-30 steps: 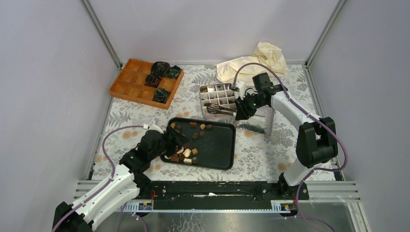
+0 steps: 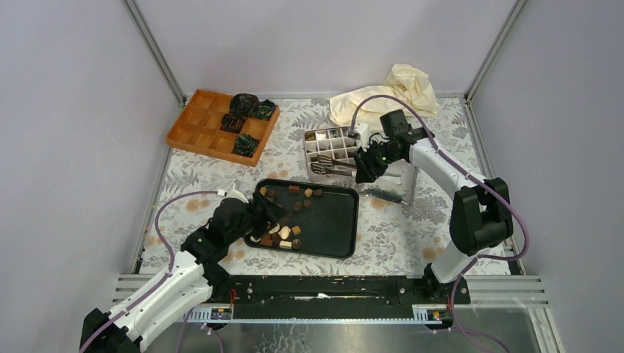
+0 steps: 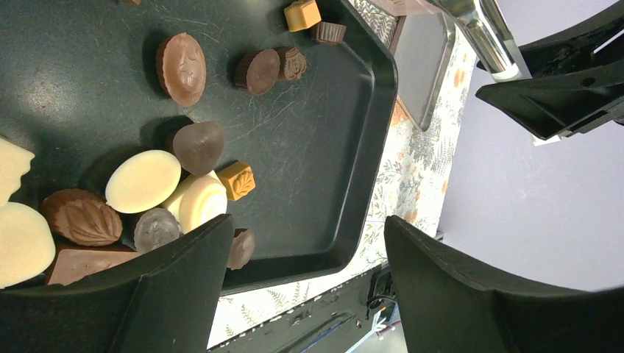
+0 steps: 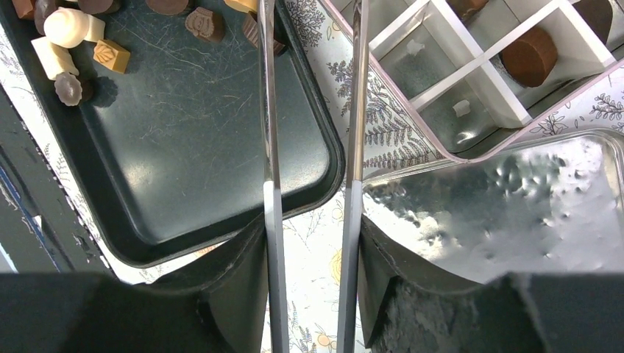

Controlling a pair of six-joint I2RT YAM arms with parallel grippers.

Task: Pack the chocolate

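Note:
In the right wrist view, the two metal arms of a pair of tongs [image 4: 272,243] run between the fingers of my right gripper, which is part open. The tongs' arms stand apart, and their tips reach over the white divided box [image 2: 331,140]; whether anything is in the tips cannot be told. Brown chocolates [image 4: 530,56] sit in some of that box's compartments. My left gripper stands open over the dark tray [image 3: 294,147], its fingers empty. White, brown and caramel chocolates, such as an oval white one [image 3: 143,181], lie on the tray.
A silver metal lid [image 2: 390,184] lies beside the box, under the right gripper. An orange wooden tray [image 2: 193,131] with dark wrappers [image 2: 246,144] is at the back left. Cream cloth [image 2: 412,88] lies at the back. The dark tray's right half is bare.
The tongs' arms have spread further apart over the box. My right gripper has shifted slightly to the left. The left arm looks unmoved.

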